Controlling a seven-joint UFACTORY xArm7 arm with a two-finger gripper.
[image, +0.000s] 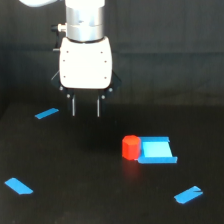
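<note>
A red block (131, 148) stands on the black table at right of centre. It touches or nearly touches the left edge of a light square outlined in blue tape (155, 150). My gripper (86, 106) hangs to the upper left of the block, above the dark surface. Its two thin fingers point down and stand apart, open, with only dark background between them.
Strips of blue tape lie at the back left (47, 113), front left (18, 186) and front right (188, 194). The rest of the black table is bare, with a dark curtain behind it.
</note>
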